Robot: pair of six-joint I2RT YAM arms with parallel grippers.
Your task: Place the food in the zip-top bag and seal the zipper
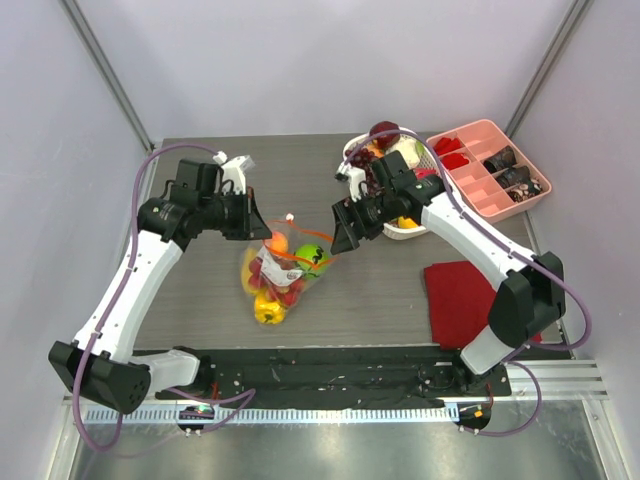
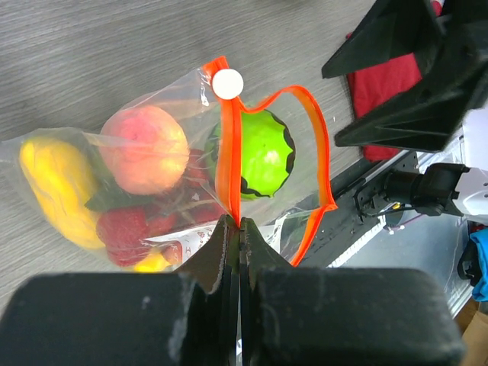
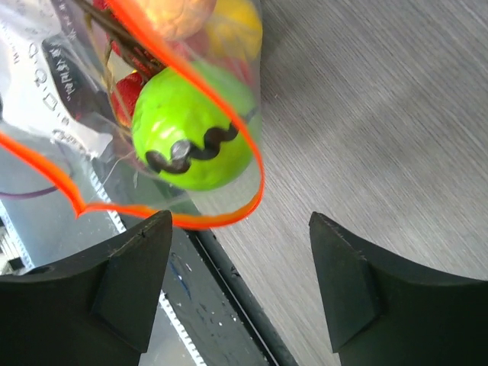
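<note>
The clear zip bag (image 1: 285, 270) holds an orange fruit (image 2: 145, 152), a green ball (image 2: 259, 152), yellow and red food. My left gripper is shut on the bag's orange-edged rim (image 2: 230, 152), by the white slider (image 2: 227, 84); the bag hangs partly open below it. My right gripper stands open just beside the rim's right end, nothing between its fingers, the green ball in front of it.
A white basket of produce (image 1: 400, 227) stands at the back right, beside a pink divided tray (image 1: 480, 185). A red cloth (image 1: 460, 305) lies at the front right. The table left of the bag is clear.
</note>
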